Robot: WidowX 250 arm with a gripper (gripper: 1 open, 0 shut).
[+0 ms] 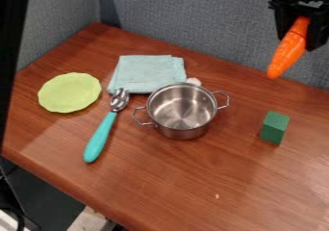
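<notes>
My black gripper (298, 15) is at the top right, shut on an orange carrot (287, 50) that hangs tilted in the air, above and to the right of a steel pot (182, 124) with two handles. The gripper is partly cut off by the frame's edge.
On the wooden table (193, 187) lie a green plate (69, 92), a turquoise-handled spoon (99, 136), a folded cloth (148, 69) and a green block (274, 127). A small white object sits behind the pot. The front right is clear. Grey padded walls stand behind.
</notes>
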